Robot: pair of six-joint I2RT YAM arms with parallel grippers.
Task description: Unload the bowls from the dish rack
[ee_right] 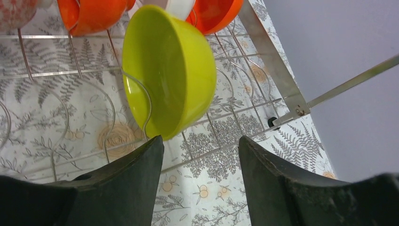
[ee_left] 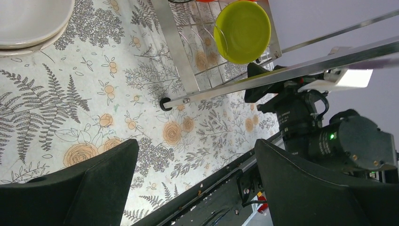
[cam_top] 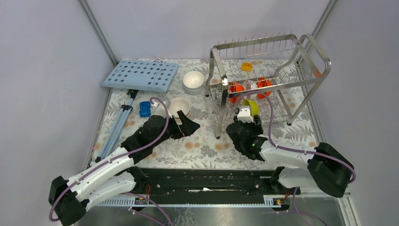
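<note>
The yellow-green bowl (ee_right: 193,75) stands on edge between wires of the rack's lower level, with orange bowls (ee_right: 96,16) and a white one behind. My right gripper is just in front of the green bowl, fingers apart with nothing between them. In the top view the rack (cam_top: 287,86) stands at the right. My left gripper is open and empty over the table beside stacked white bowls (cam_top: 179,106); another stack (cam_top: 193,79) stands behind them.
A blue perforated board (cam_top: 139,75) with folded legs lies at the left, near a blue object (cam_top: 145,109). A small yellow item (cam_top: 246,66) is in the rack. The front-centre table is clear.
</note>
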